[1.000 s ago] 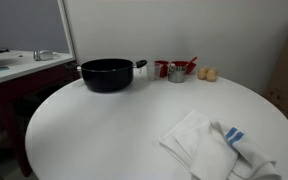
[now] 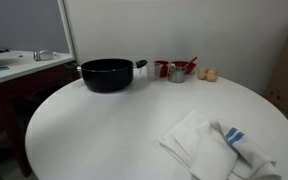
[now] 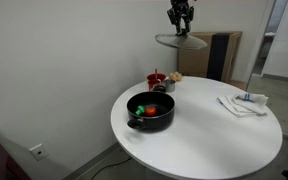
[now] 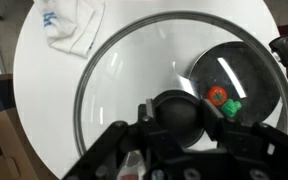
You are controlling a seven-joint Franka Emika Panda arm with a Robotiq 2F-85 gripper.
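High above the table, my gripper [image 3: 181, 28] is shut on the dark knob [image 4: 178, 118] of a glass lid [image 3: 180, 42]. In the wrist view the lid's metal rim [image 4: 87, 75] rings most of the picture, and the pot shows partly through the glass. The black pot [image 3: 150, 120] stands uncovered on the white table, holding a red tomato [image 4: 217, 95] and a green piece that looks like broccoli [image 4: 231, 107]. A wide gap separates lid and pot. Neither gripper nor lid appears in exterior view 1.
A white cloth with blue marks [image 2: 216, 147] lies at the table's front right. Red containers [image 2: 162, 69], a metal cup [image 2: 176, 74] and brown eggs [image 2: 211, 75] stand along the back edge. The table's [image 2: 114, 130] middle is bare.
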